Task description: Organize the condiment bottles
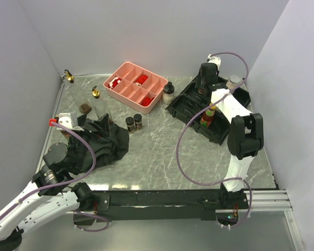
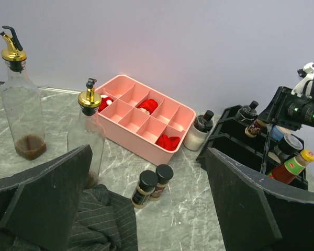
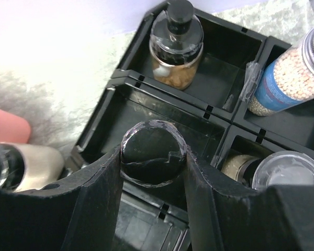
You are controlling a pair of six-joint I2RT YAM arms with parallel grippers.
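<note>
A black compartment organizer (image 1: 188, 107) at the right holds a dark-topped bottle (image 3: 175, 52), a jar of pale grains (image 3: 287, 76), another jar (image 3: 282, 172) and a red sauce bottle (image 2: 289, 168). My right gripper is shut on a dark-capped jar (image 3: 153, 150) above an empty compartment. My left gripper is open over a crumpled dark cloth at the left. Two small spice jars (image 1: 130, 123) stand mid-table. A white bottle (image 1: 168, 94) stands beside the organizer, and two oil bottles (image 2: 26, 120) with gold spouts stand at the left.
A pink divided box (image 1: 124, 89) with red items sits at the back. The dark cloth (image 1: 115, 146) covers part of the left table. The front middle of the table is clear. Walls border the back and sides.
</note>
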